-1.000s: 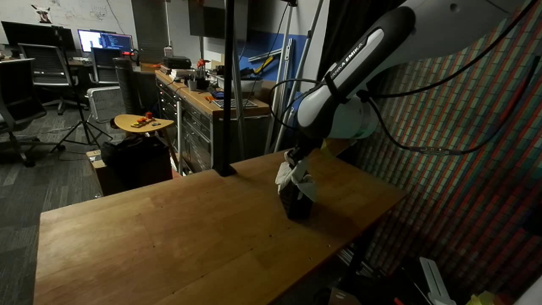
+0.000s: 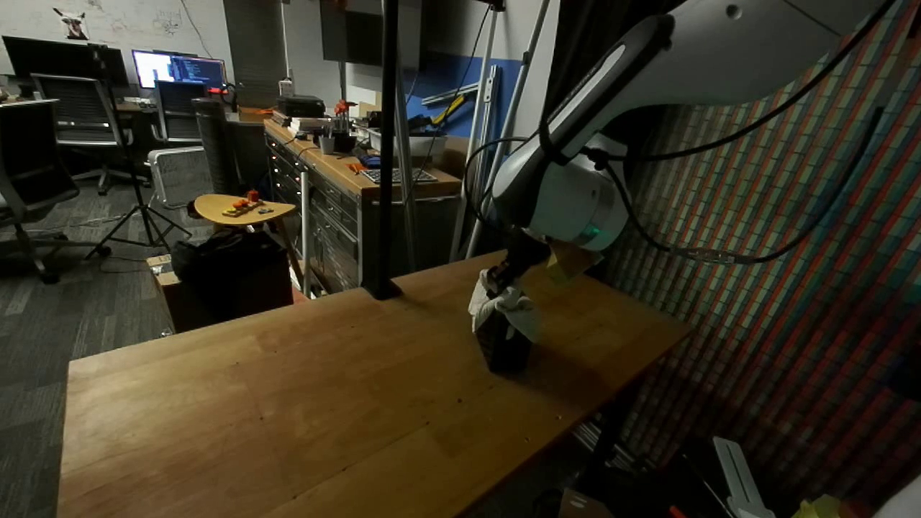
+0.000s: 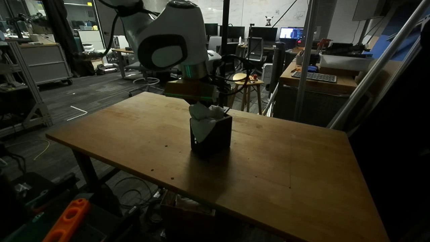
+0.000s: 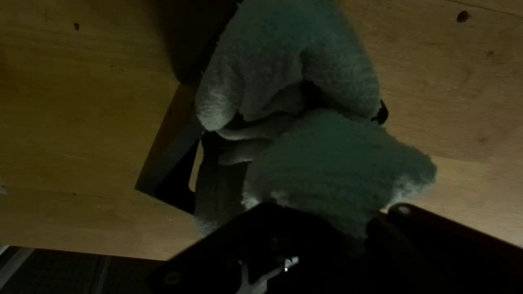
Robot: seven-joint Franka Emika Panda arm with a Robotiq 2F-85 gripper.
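A black box (image 3: 215,137) stands upright on the wooden table. A pale grey cloth (image 3: 202,127) is bunched at the box's top and drapes over its rim and side. In the wrist view the cloth (image 4: 338,166) fills the middle, covering most of the box, whose corner (image 4: 171,181) shows at its left. My gripper (image 2: 501,280) is right over the box, pointing down, shut on the upper folds of the cloth. The wrist view shows its dark fingers at the bottom edge, against the cloth. What lies inside the box is hidden.
The table (image 2: 285,406) is bare around the box, with wide free room. A black post (image 2: 386,173) rises at its far edge. A workbench (image 2: 345,173) with clutter and a small stool (image 2: 244,210) stand beyond the table.
The arm has come down slightly and shifted a little to the left in exterior view 1. The cloth's top folds sit lower and more bunched; the box has stayed put.
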